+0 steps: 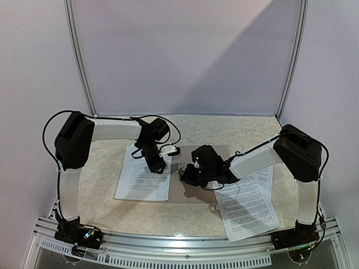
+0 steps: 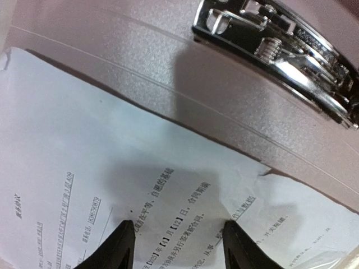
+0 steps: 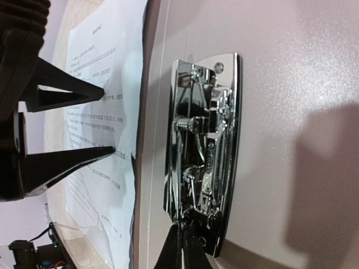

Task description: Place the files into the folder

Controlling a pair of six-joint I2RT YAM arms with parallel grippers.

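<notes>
The folder lies open on the table, its metal clip on its inner face. A stack of papers lies on its left part, seen close below the clip in the left wrist view. My left gripper is over these papers, fingers apart, nothing visible between them. My right gripper is at the lower end of the clip, shut, its fingertips on or just at the metal; whether anything thin is between them is hidden. More sheets lie on the right, partly under the right arm.
The pale tabletop is clear at the sides and behind the folder. The right sheets overhang toward the front rail. Both arms are close together over the middle.
</notes>
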